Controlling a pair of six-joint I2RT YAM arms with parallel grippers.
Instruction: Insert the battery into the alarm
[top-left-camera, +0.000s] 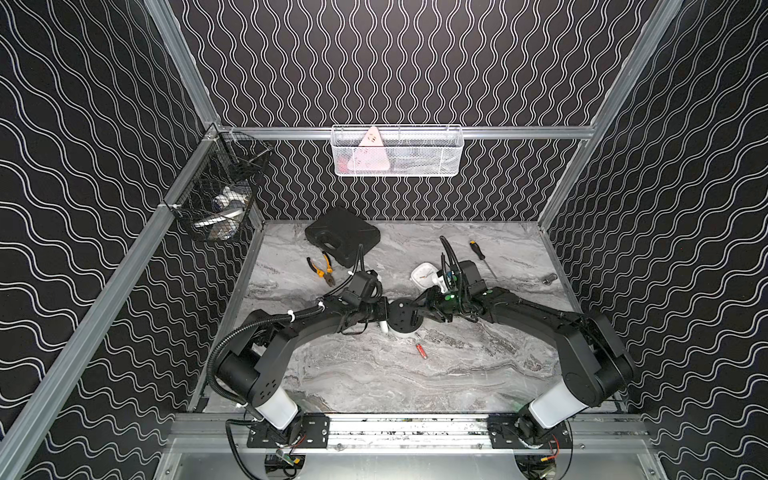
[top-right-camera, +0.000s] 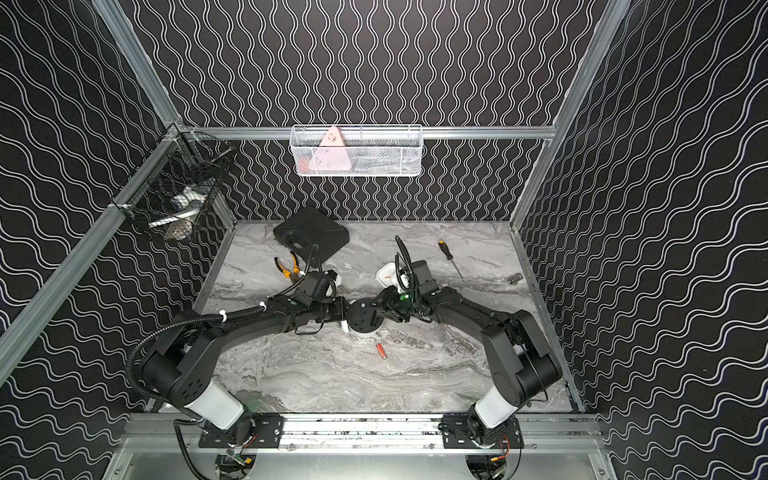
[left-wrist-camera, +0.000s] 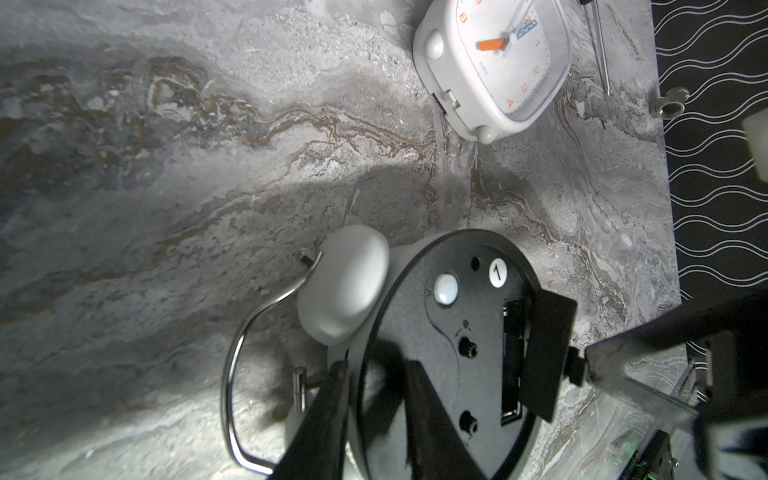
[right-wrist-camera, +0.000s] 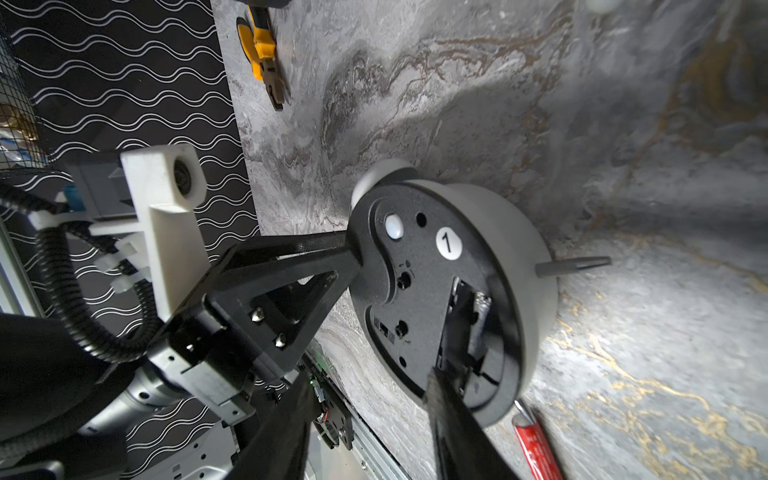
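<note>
The round alarm clock (right-wrist-camera: 412, 320) has a black back, and its battery slot (right-wrist-camera: 468, 332) is uncovered. A bright metal contact shows in the slot. My left gripper is shut on the clock's edge. Beside the slot, my right gripper stands with its fingers apart and no object visible between them. In the left wrist view a flat black plate (left-wrist-camera: 548, 352) sits at the right gripper's tip, at the slot's edge; I cannot tell whether it is a pad or a cover. A red battery (right-wrist-camera: 536, 448) lies on the table just in front of the clock.
A white square clock (left-wrist-camera: 504, 64) sits behind the work area. Orange-handled pliers (top-left-camera: 321, 270) and a black case (top-left-camera: 342, 235) lie at the back left, a screwdriver (top-left-camera: 480, 254) at the back right. The front table is mostly clear.
</note>
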